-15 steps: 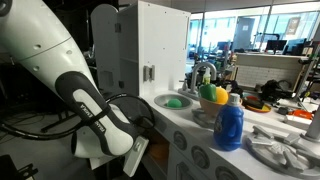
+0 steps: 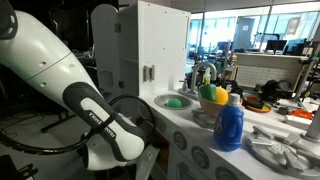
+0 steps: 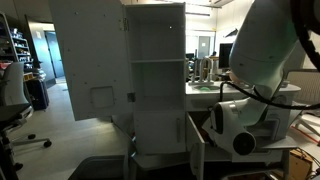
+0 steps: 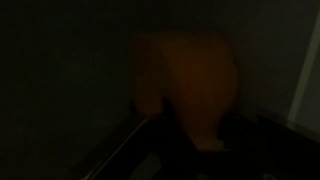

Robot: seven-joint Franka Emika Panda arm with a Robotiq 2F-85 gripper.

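In the dark wrist view an orange, rounded thing (image 4: 190,75) fills the middle and narrows downward. The gripper's fingers are dim, dark shapes near the lower edge, around the thing's lower end. It is too dark to tell whether they touch it or how far apart they stand. In exterior view 1 the white arm (image 2: 75,85) reaches down low, in front of the counter. Exterior view 2 shows the wrist (image 3: 235,130) low behind a narrow upright panel (image 3: 196,145); the fingertips are hidden in both exterior views.
On the counter (image 2: 185,118) stand a blue bottle (image 2: 229,125), a bowl (image 2: 213,105) with colourful things, a sink (image 2: 172,102) with a green item, and a grey stove burner (image 2: 285,150). A tall white cabinet (image 3: 160,70) stands open beside the arm.
The arm's wrist has shifted a little right and lower in exterior view 1. The counter items have stayed put.
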